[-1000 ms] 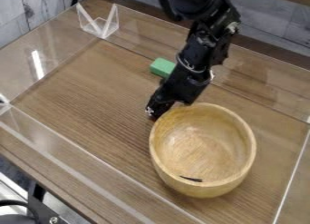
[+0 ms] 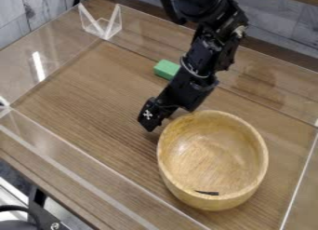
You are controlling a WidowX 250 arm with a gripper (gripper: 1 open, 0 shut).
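My black gripper [image 2: 158,116] reaches down from the top centre to the table at the upper left rim of a large tan bowl [image 2: 211,164]. Its fingertips are low beside the rim, dark and hard to make out; I see no object clearly between them. A small dark strip lies inside the bowl near its bottom. A green block [image 2: 165,69] sits behind the arm, to the left of it.
The wooden table [image 2: 81,99] is otherwise clear on the left and middle. Clear plastic pieces stand at its back left and left edge. A wall runs along the back right.
The gripper has shifted slightly left, and the bowl has moved a little down and to the right in the view.
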